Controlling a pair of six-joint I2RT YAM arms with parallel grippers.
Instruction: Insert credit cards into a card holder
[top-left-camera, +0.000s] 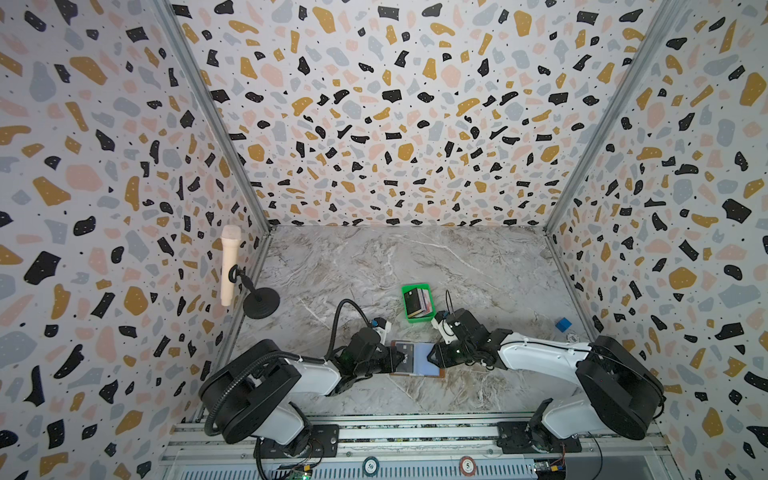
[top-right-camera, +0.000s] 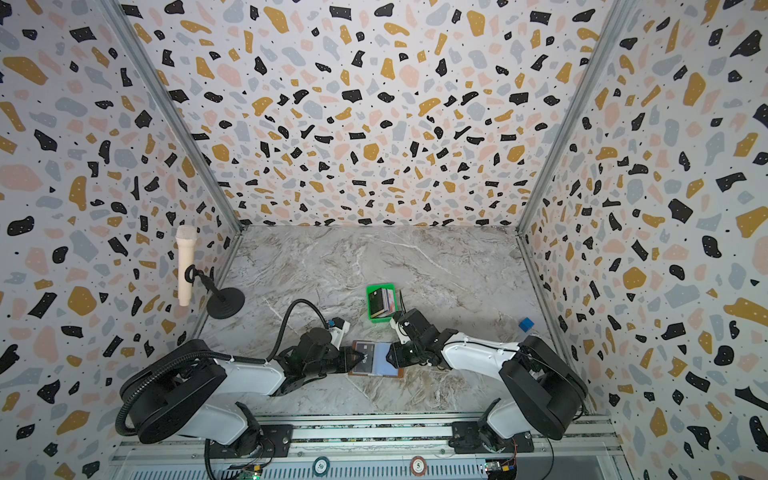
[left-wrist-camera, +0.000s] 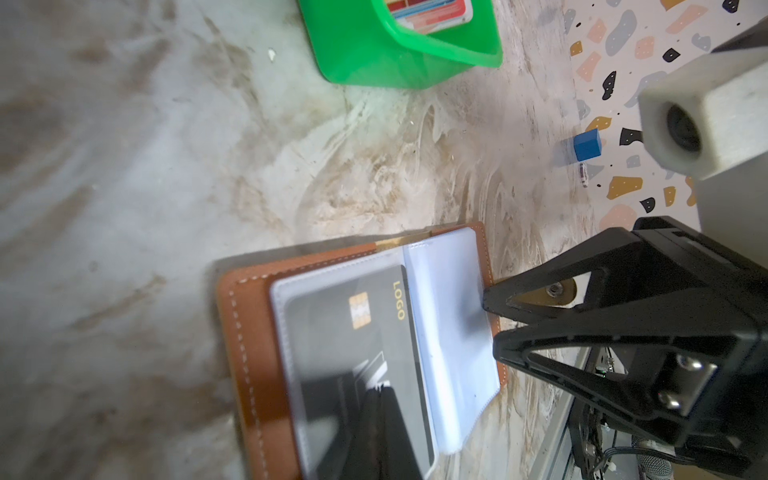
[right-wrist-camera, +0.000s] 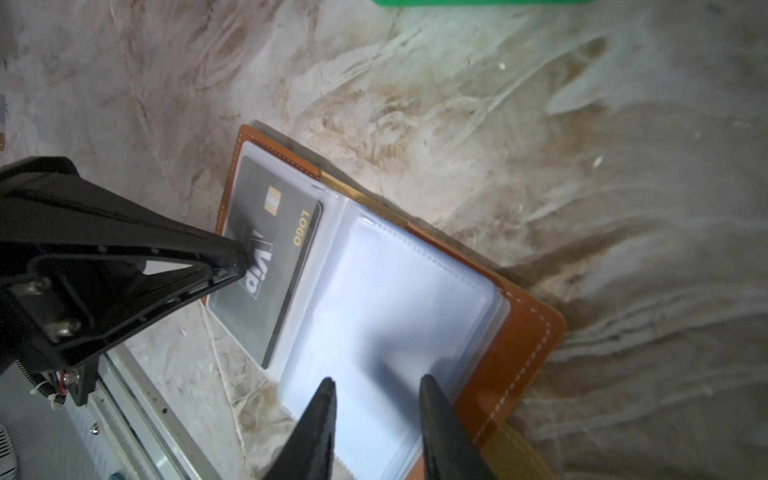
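The open card holder (right-wrist-camera: 528, 336), brown with clear sleeves, lies on the marble table (top-left-camera: 336, 264). A grey VIP card (left-wrist-camera: 344, 320) sits in its left sleeve, and the right sleeve (right-wrist-camera: 376, 296) looks empty. My left gripper is shut over the grey card, nothing visible between its fingertips. My right gripper is part open over the empty sleeve's right side, nothing between its fingers. Behind the holder stands the green box (left-wrist-camera: 360, 56) with several cards in it.
A blue block (top-left-camera: 563, 324) lies at the far right. A black stand (top-left-camera: 261, 302) with a pale cylinder is at the back left. The back of the table is largely clear.
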